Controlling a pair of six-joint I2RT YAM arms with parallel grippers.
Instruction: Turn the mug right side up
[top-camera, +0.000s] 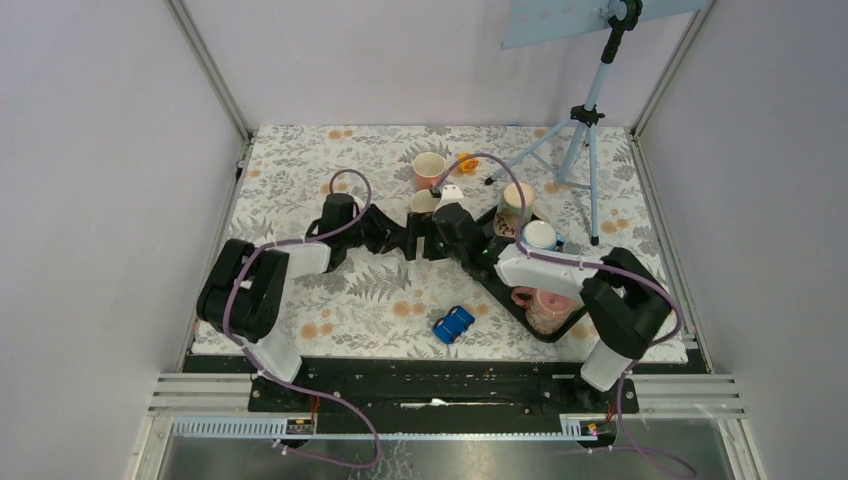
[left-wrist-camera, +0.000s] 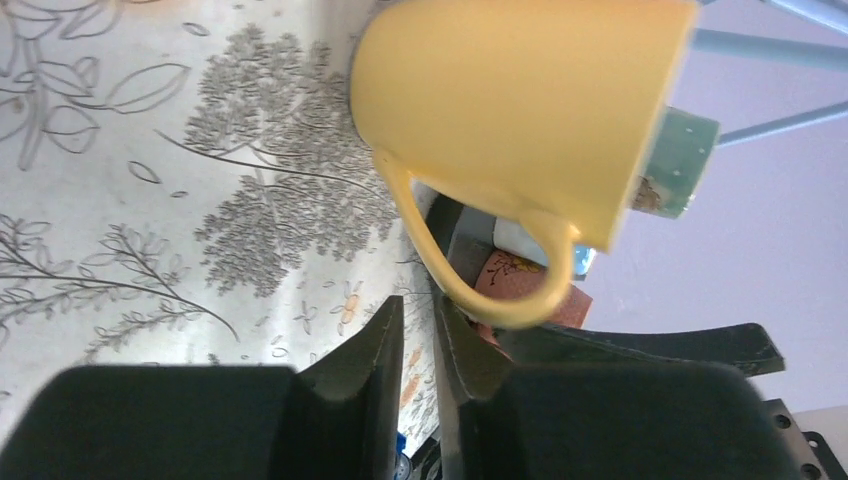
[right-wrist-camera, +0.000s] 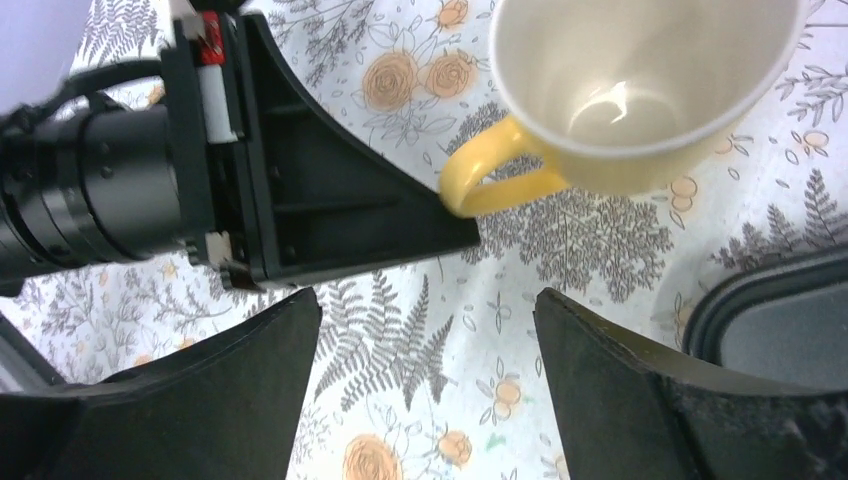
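A yellow mug (left-wrist-camera: 510, 90) stands upright, handle toward my left gripper in the left wrist view; in the right wrist view its mouth and cream inside (right-wrist-camera: 640, 90) face that camera. In the top view it is partly hidden by my grippers. My left gripper is just beside the handle; its fingers look close together, and whether they grip anything is unclear. My right gripper stands part open, fingers apart with nothing between them, beside the mug and the left gripper.
A black tray (right-wrist-camera: 770, 320) holds several mugs at right. A pink cup (top-camera: 429, 170) and small orange object (top-camera: 467, 160) stand behind, a tripod (top-camera: 590, 120) at back right. A blue toy car (top-camera: 453, 323) lies at front. The left of the table is clear.
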